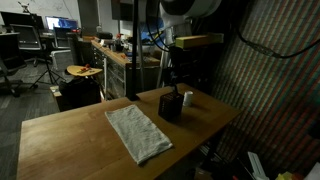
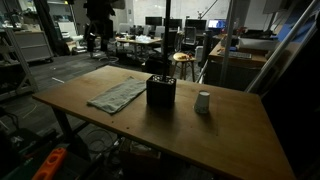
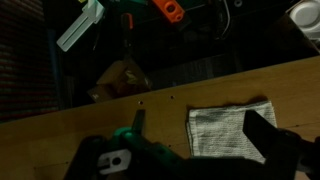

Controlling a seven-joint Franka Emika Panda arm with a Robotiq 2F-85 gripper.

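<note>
A light grey cloth (image 1: pixel 138 133) lies flat on the wooden table; it also shows as a towel (image 2: pixel 118 95) in exterior view 2. A black box (image 2: pixel 160 92) with an open-looking top stands near it, and a pale cup (image 2: pixel 202 102) stands apart from the box. My gripper is open, its dark fingers wide apart in the wrist view. Nothing is held between them. Part of the cloth (image 3: pixel 228 130) appears on the tabletop, inside the table edge. In exterior view 2 the dark arm hangs high at the left, well above the tabletop.
Much of the wooden table (image 1: pixel 65 145) is bare. Beyond its edge, the wrist view shows a dark floor with a cardboard box (image 3: pixel 122 78) and an orange tool (image 3: pixel 168 10). A stool (image 2: pixel 183 58) and desks stand farther back.
</note>
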